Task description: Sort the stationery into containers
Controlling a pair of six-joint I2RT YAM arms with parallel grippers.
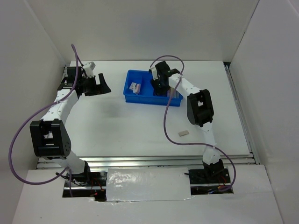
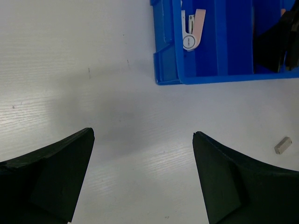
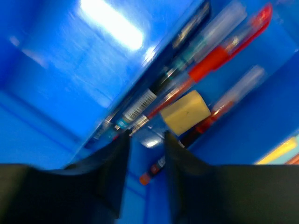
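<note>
My right gripper [image 1: 160, 85] is down in the blue divided box [image 1: 135, 98]; in the right wrist view its fingers are slightly apart [image 3: 148, 149] over a compartment with pens [image 3: 210, 63] and a yellow block [image 3: 184, 112], blurred, so a hold cannot be confirmed. A pink-and-white item [image 2: 196, 28] lies in the box's left compartment. My left gripper stands open over bare table, left of the box. A small pale block [image 1: 183, 133] lies on the table at the front right.
The table's middle and front left [image 1: 117, 130] are clear. Walls enclose the sides and back.
</note>
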